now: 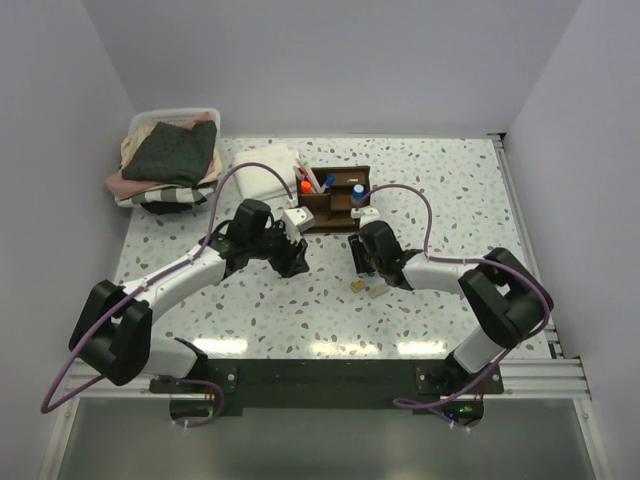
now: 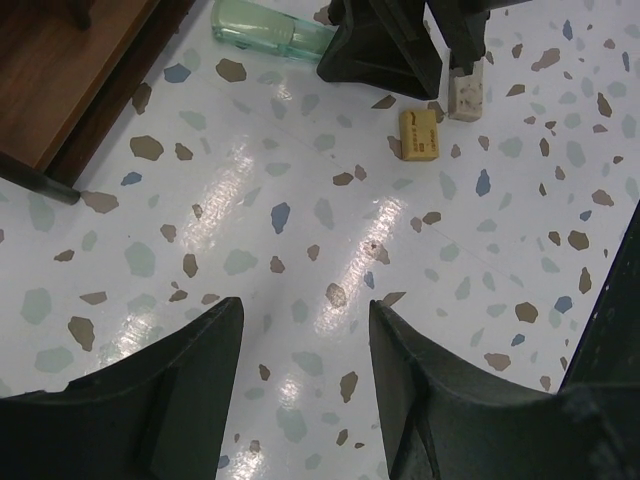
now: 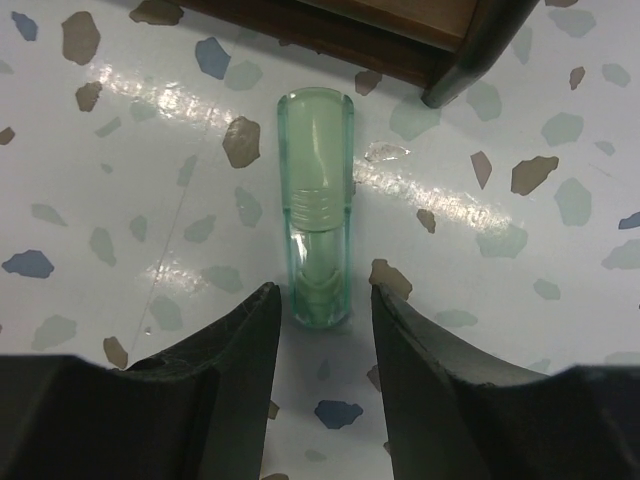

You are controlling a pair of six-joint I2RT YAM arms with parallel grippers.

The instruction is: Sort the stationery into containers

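The green pen-like item (image 3: 317,205) lies flat on the speckled table in front of the wooden organizer (image 1: 350,172), outside it. My right gripper is open above the item's near end, which shows between its fingertips without visible contact. In the left wrist view the same green item (image 2: 265,30) is partly hidden by the right gripper's dark fingers (image 2: 380,65). Off to the left, my left gripper hangs open over bare table, empty. A yellow block (image 2: 419,135) and a whitish block (image 2: 466,95) lie near the right gripper.
Several pens, an orange item (image 1: 306,187) and a blue-and-white item (image 1: 358,191) are in the organizer. A white cloth (image 1: 262,176) lies left of it, and a laundry basket (image 1: 205,112) stands at the back left. The table's right back is clear.
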